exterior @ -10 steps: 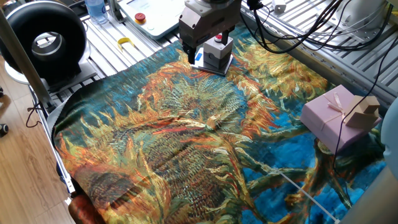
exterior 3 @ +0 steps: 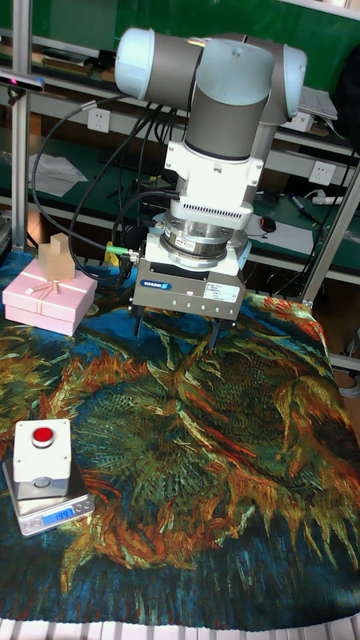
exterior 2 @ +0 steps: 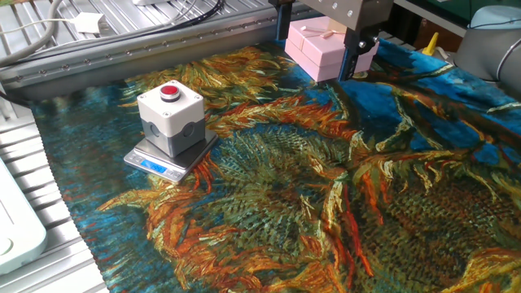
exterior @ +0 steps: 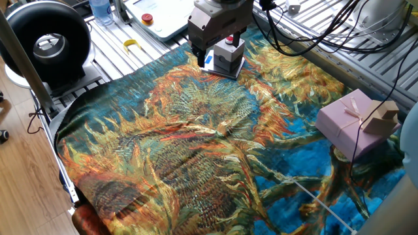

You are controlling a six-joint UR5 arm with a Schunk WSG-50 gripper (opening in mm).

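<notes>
My gripper hangs over the sunflower-patterned cloth, its two fingers spread wide with nothing between them. A white-and-grey button box with a red button on top stands upright on a small digital scale, whose display is lit blue. In exterior view 3 both lie to the front left of the gripper, well apart from it. A pink gift box with a ribbon rests at the cloth's back left there, and a small brown cardboard box sits on its lid. From exterior view 2, a finger partly covers the pink box.
The cloth is rumpled but mostly bare in the middle. Past its edge in exterior view 1 are a yellow clip-like piece, a red emergency button, a water bottle and a black ring. Dark cables hang near the arm.
</notes>
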